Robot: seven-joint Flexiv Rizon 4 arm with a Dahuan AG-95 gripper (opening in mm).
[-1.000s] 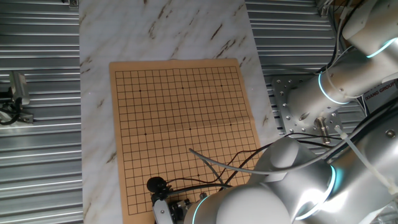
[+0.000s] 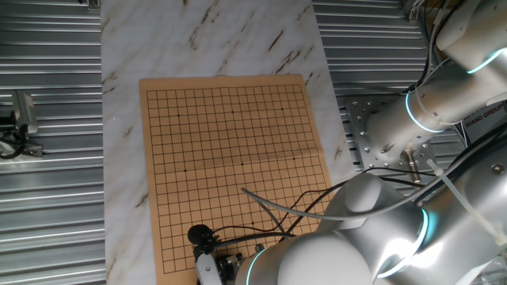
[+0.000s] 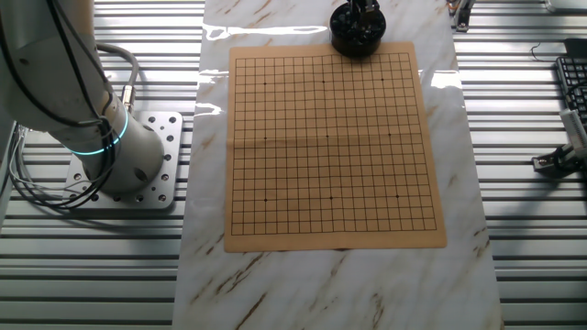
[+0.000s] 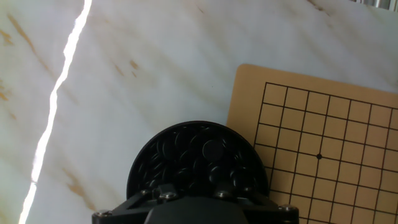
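A round black bowl [image 4: 198, 126] full of black stones [image 4: 212, 149] fills the lower middle of the wrist view. It also shows at the far edge of the board in exterior view 2, where my gripper [image 3: 361, 7] hangs down over it. Black finger parts reach in over the near side of the bowl in the wrist view. Dark on dark, the gap between the tips and anything in it cannot be made out. The tan grid board [image 2: 150, 190] lies flat, with no stones on the part that shows. In exterior view 1 my arm hides the bowl.
Bare marble-patterned tabletop [image 3: 275, 284] surrounds the board. My arm's base plate [image 3: 163, 151] is bolted to ribbed metal beside the table. A small device [image 2: 22, 119] stands off the table's other side. Loose cables [image 2: 317, 207] trail along the arm above the board.
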